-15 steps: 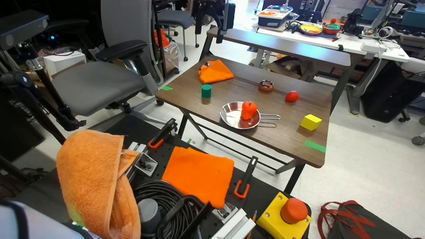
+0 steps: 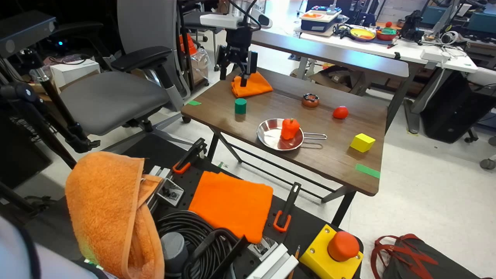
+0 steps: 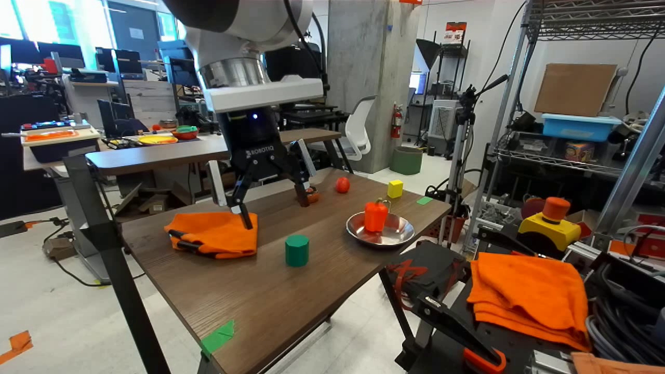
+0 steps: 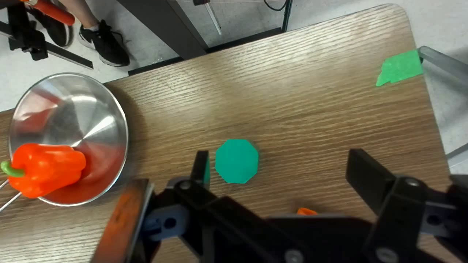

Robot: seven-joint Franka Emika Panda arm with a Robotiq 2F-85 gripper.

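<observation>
My gripper (image 3: 277, 215) hangs open above the back part of the wooden table, nothing between its fingers. Beneath it, in exterior view 2, lies a folded orange cloth (image 3: 215, 231). A green octagonal block (image 3: 297, 250) stands on the table toward the front, below and apart from the fingers; the wrist view shows its top (image 4: 237, 160) ahead of the fingers, nearer the left finger. Further along sits a metal pan (image 2: 269, 135) with an orange-red bell pepper (image 2: 290, 128) in it. A red tomato-like ball (image 2: 340, 112) and a yellow block (image 2: 362, 142) rest toward the far end.
A small brown round object (image 2: 310, 100) sits between cloth and red ball. Green tape (image 3: 218, 337) marks a table corner. The pan's handle (image 2: 316, 136) points toward the yellow block. Bare table (image 4: 316, 114) surrounds the green block.
My gripper has come down from above the table's far edge to just over the orange cloth. It remains open, and the objects on the table have not moved.
</observation>
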